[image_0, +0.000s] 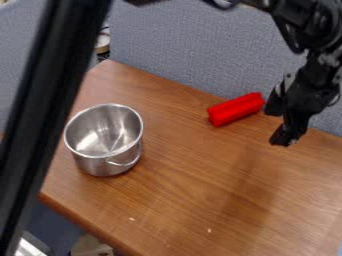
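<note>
A red cylinder (234, 109) lies on its side on the wooden table near the back. Just to its right, the black gripper (281, 122) hangs low over the table; how far its fingers are apart is hard to make out. A steel pot (104, 140) with a handle stands on the left part of the table.
The wooden table (201, 210) is clear in the middle and front. A grey padded wall (187, 50) runs along the back. A dark vertical bar crosses the left of the view.
</note>
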